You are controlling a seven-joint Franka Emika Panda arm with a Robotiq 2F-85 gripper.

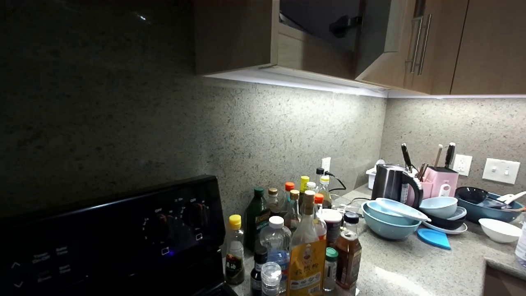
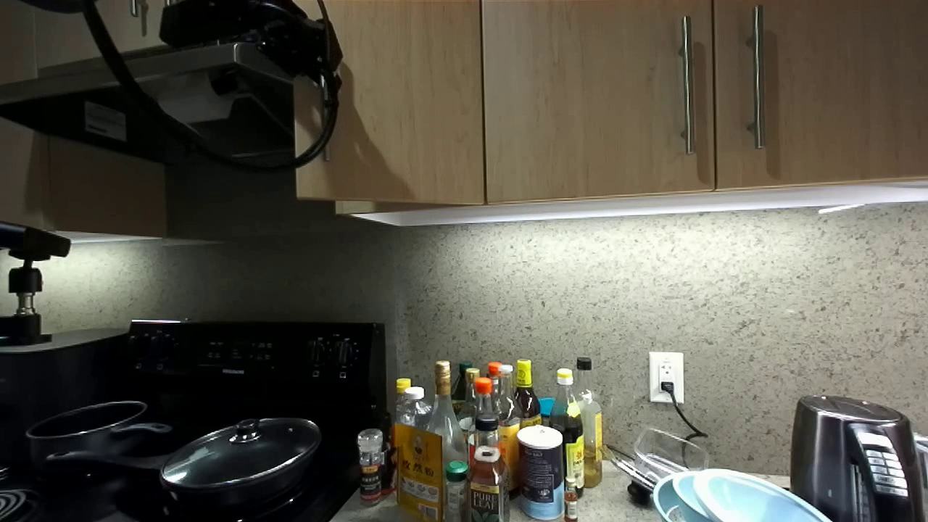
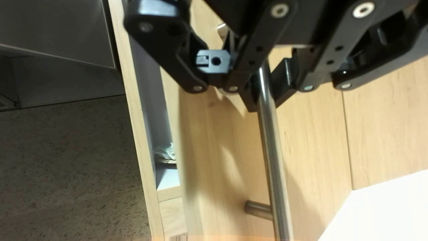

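A light wood cabinet door [image 3: 224,168] stands ajar in the wrist view, a strip of the pale cabinet inside [image 3: 167,178] showing past its edge. My gripper is shut on the door's round metal handle [image 3: 276,168], which passes between its black fingers. In exterior view 2 the gripper [image 2: 320,74] is dark at the upper left, against that door [image 2: 400,104], and hides most of the handle. From exterior view 1, the door's inner face [image 1: 378,42] is seen swung out from the cabinet; the gripper is out of that view.
A range hood [image 2: 200,96] hangs left of the door, close to the arm. Below, bottles [image 2: 444,426] crowd the counter beside a stove with a lidded pan [image 2: 243,457]. Closed cabinet doors [image 2: 600,96] continue to the right. Bowls [image 1: 392,224] and a kettle [image 1: 389,182] stand further along.
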